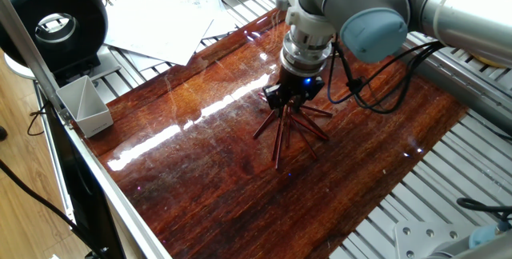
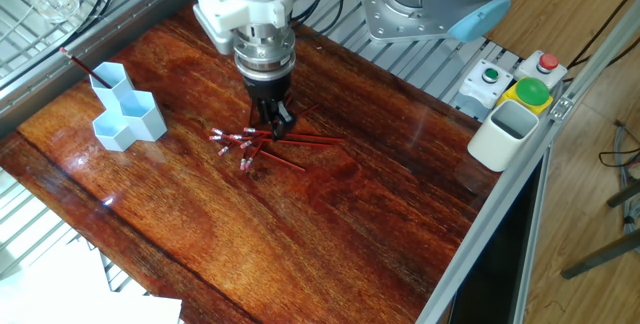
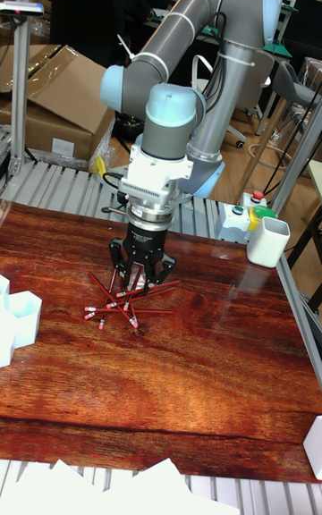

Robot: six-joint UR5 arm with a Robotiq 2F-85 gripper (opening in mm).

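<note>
Several thin dark-red sticks with pale, silvery ends, pencil-like (image 2: 290,138), lie crossed in a loose heap on the brown wooden board. My gripper (image 3: 143,276) points down right over this heap, its black fingers (image 3: 165,270) spread apart. In exterior view 1 the gripper (image 1: 293,107) hides the middle of the pile, while the sticks (image 1: 279,143) fan out below it. A white-blue holder of joined hexagonal cups (image 2: 128,114) stands toward the left in exterior view 2, with one stick (image 2: 85,68) leaning in a cup. Whether the fingertips touch any stick is hard to see.
A white open box (image 1: 85,107) stands at the board's edge. In exterior view 2, a white cup (image 2: 502,136) sits beside the button boxes (image 2: 531,92) at the right. Papers (image 1: 160,27) lie off the board. Much of the wooden board (image 2: 250,254) is bare.
</note>
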